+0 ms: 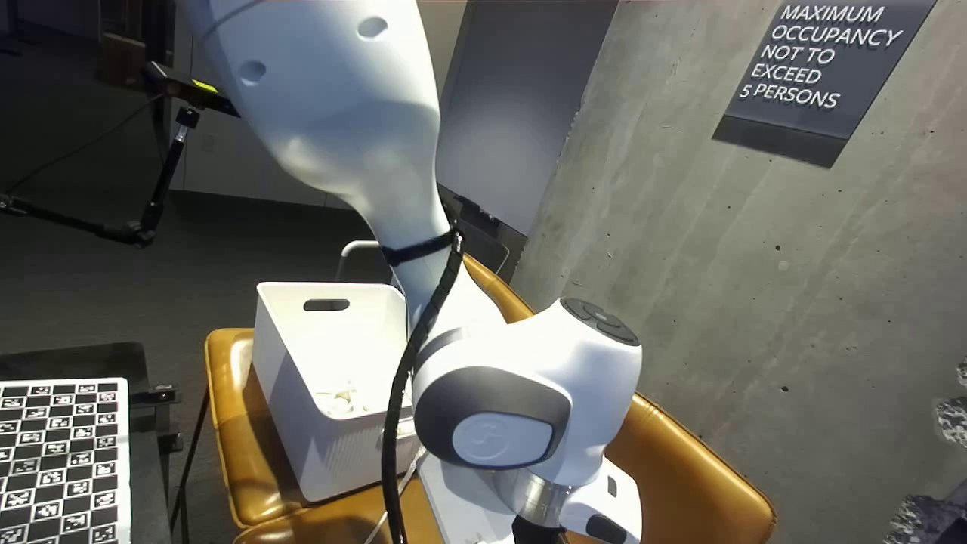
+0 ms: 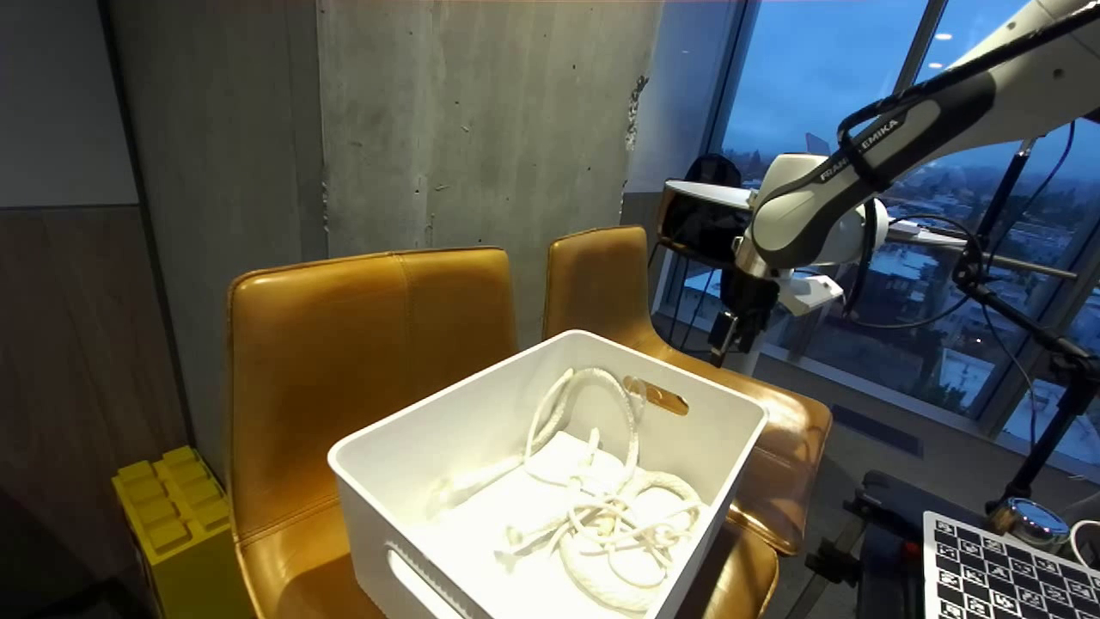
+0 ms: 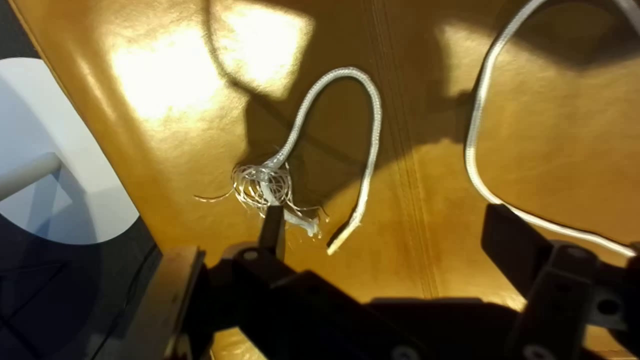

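My gripper is open over the tan seat, with its dark fingers spread wide and nothing held. In the wrist view, a bent white rope end point(image 3: 375, 126) lies on the leather beyond the fingers, frayed strands point(image 3: 264, 186) bunched near the left fingertip. Another white rope point(image 3: 474, 138) curves down the right side, passing close by the right finger. Exterior view 2 has the gripper point(image 2: 734, 332) hanging beyond the white bin point(image 2: 412, 413), which holds a tangle of white rope point(image 2: 619, 526). Exterior view 1 cuts off the fingertips at its bottom edge.
The bin point(image 1: 313, 453) stands across the leather chairs, beside the arm. A black stand bears a checkered board point(image 1: 63, 462) at the left. Concrete wall point(image 1: 725, 317) rises behind the chairs. In the wrist view, a round white base point(image 3: 66, 180) lies past the seat's edge.
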